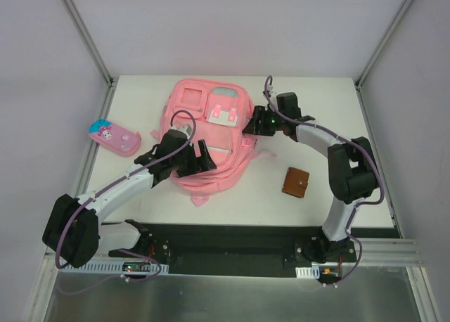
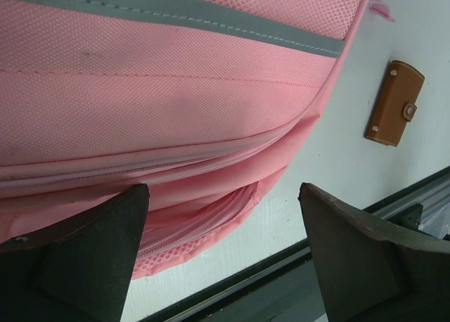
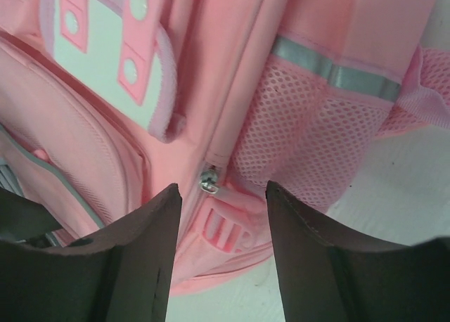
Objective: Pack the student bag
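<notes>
The pink backpack [image 1: 218, 132] lies on the table's middle, its zipped edge toward me. My left gripper [image 1: 200, 160] stands open over its lower part; in the left wrist view a long zipper [image 2: 197, 153] runs above the fingertips. My right gripper [image 1: 254, 125] is at the bag's right edge, fingers apart. In the right wrist view a metal zipper pull [image 3: 209, 181] and a pink buckle [image 3: 225, 227] lie between and just ahead of its fingertips.
A pink pencil case [image 1: 114, 137] lies at the left. A brown leather wallet [image 1: 295, 182] rests at the right front. The back right of the table is clear.
</notes>
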